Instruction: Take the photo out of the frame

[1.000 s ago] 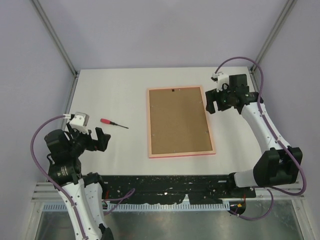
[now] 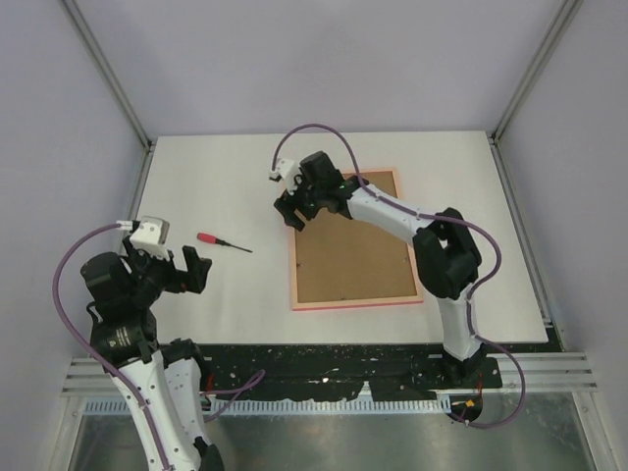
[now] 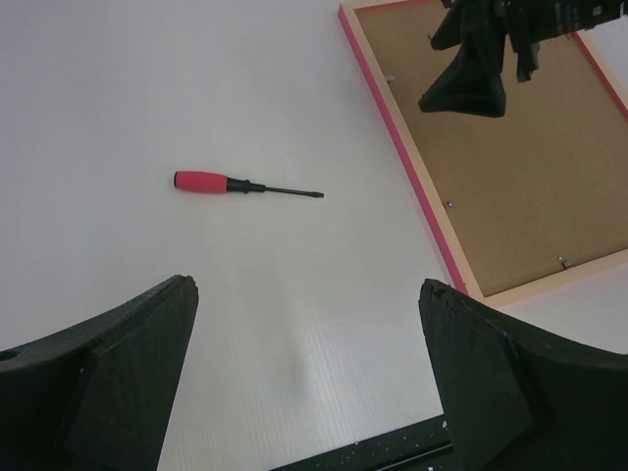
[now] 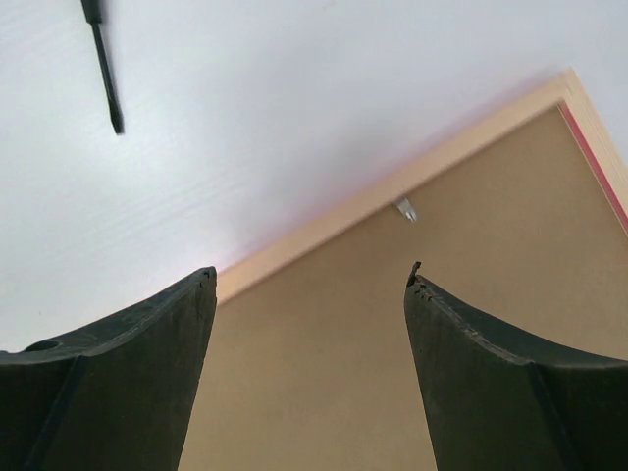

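Note:
The photo frame lies back side up on the white table, its brown backing board (image 2: 353,260) inside a pale wooden rim (image 2: 358,302) with a pinkish-red outer edge. No photo shows from this side. Small metal clips sit along the rim, one metal clip (image 4: 404,209) showing clearly in the right wrist view. Over the frame's left edge hovers my right gripper (image 2: 292,213), open, with nothing between its fingers. My left gripper (image 2: 196,272) stands open and empty above the table, left of the frame.
A red-handled screwdriver (image 2: 221,240) lies between the left gripper and the frame, its tip toward the frame. Bare table (image 2: 456,196) is free right of the frame. The right arm reaches across the frame.
My right gripper has swept left from the table beyond the frame's right edge to above its left edge. The left arm has barely shifted. Frame and screwdriver look unmoved.

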